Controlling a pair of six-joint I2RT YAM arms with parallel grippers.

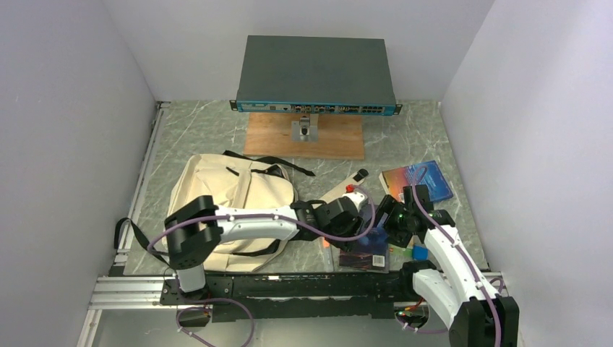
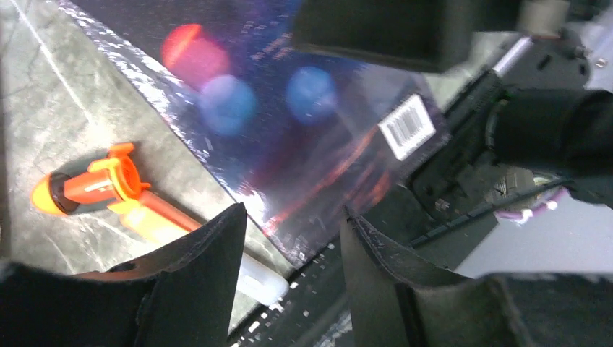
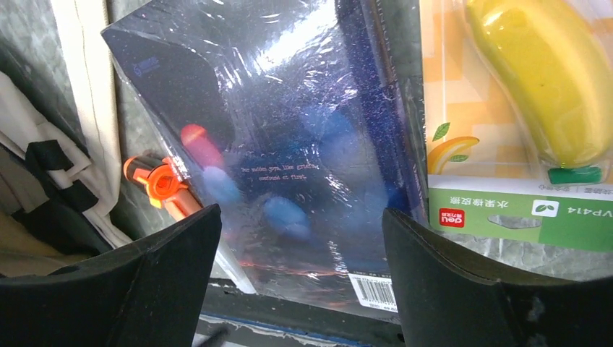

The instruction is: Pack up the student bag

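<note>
The cream bag (image 1: 206, 184) lies at the left of the table, partly under my left arm. A dark plastic-wrapped book (image 3: 289, 166) lies flat with its barcode corner near the front edge. Over its left part hovers my left gripper, fingers apart with nothing between them. From the right, my right gripper hangs open above the same book, holding nothing. An orange cutter-like tool with a clear tip (image 2: 155, 217) lies along the book's left side. To the book's right is a carded pack with a yellow banana-shaped item (image 3: 553, 87).
A colourful book (image 1: 435, 182) lies at the back right. The bag's cream strap (image 3: 90, 94) stretches beside the dark book. A wooden board (image 1: 332, 137) and a dark rack box (image 1: 314, 69) occupy the back. Both grippers stand close together.
</note>
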